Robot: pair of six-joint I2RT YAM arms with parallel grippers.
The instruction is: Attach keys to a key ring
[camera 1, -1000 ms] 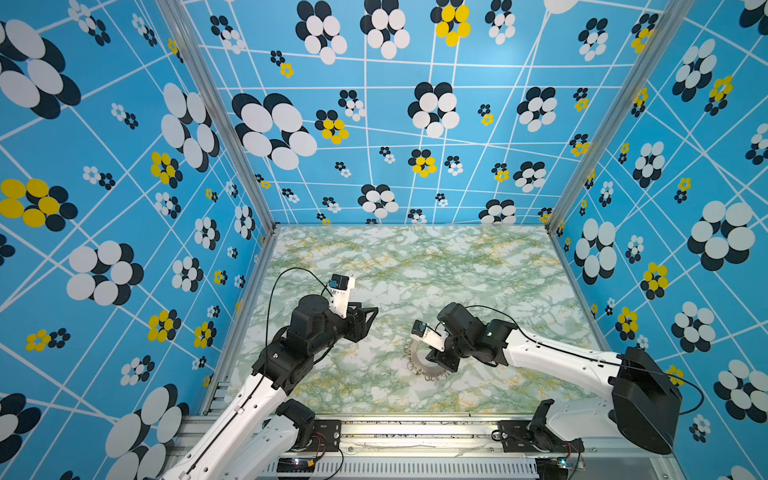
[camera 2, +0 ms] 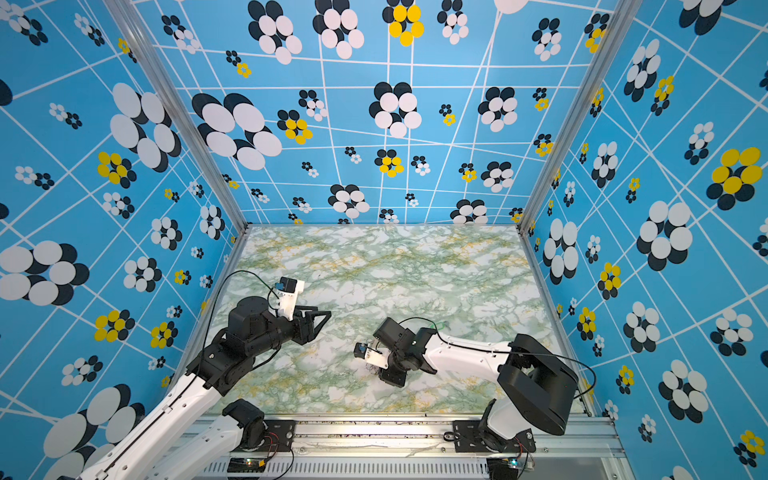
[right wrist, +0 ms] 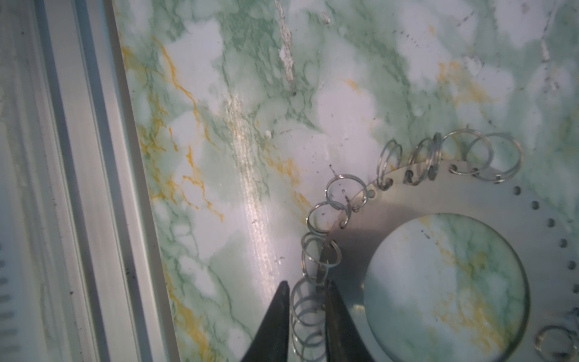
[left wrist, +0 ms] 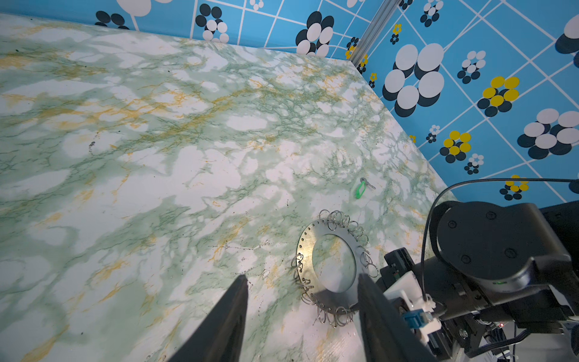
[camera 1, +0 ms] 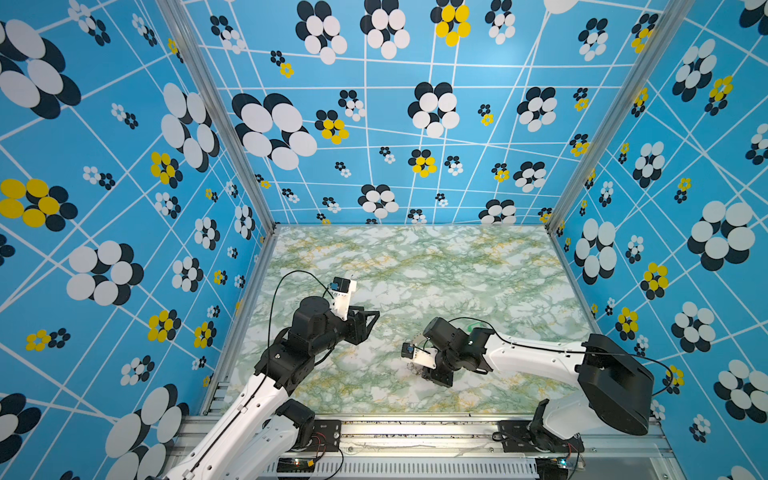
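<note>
A flat metal ring plate with small wire rings around its edge lies on the table; the right wrist view shows the plate (right wrist: 422, 202) close up. In that view my right gripper points at the left edge of the plate, its fingers a narrow gap apart. Several wire rings (right wrist: 308, 316) show in and below that gap; nothing appears clamped. My left gripper stands open and empty over the table, left of the plate. A small green loop with a short metal piece on it lies beyond the plate.
The table's metal front rail (right wrist: 129, 241) runs close to the plate's left side in the right wrist view. The far table (camera 1: 416, 264) is bare. My right arm (left wrist: 500, 253) covers ground beside the plate.
The right gripper has moved left and toward the table's front edge, covering more of the ring plate from above. My left arm has barely moved.
</note>
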